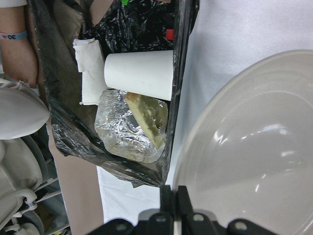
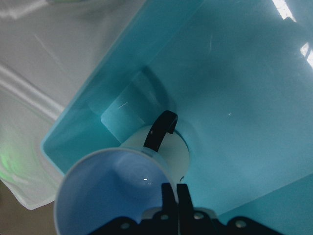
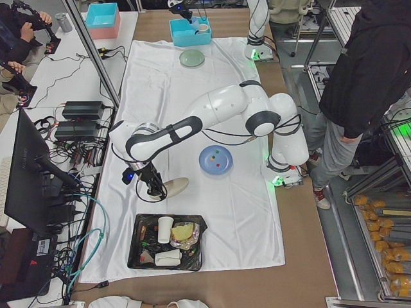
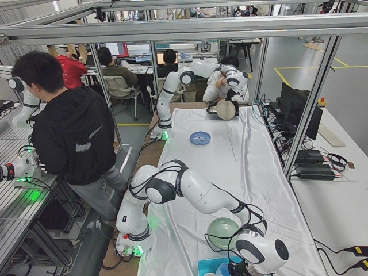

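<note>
My left gripper is shut on the rim of a cream plate [image 1: 249, 137], held beside and above a black-lined bin [image 3: 144, 256] that holds white rolls [image 1: 138, 73], crumpled foil [image 1: 115, 127] and a yellow piece [image 1: 145, 117]. My right gripper is shut on the rim of a blue cup [image 2: 112, 191]. The cup hangs over a turquoise basket [image 2: 244, 98], where a white round item [image 2: 173, 152] with a black handle shows partly behind it.
A blue plate [image 3: 216, 160] lies on the white cloth near the left arm's base. A green plate [image 3: 191, 58] lies in front of the basket. The cloth's middle has the left arm reaching over it. A monitor and cables line one side, and a person stands on the other.
</note>
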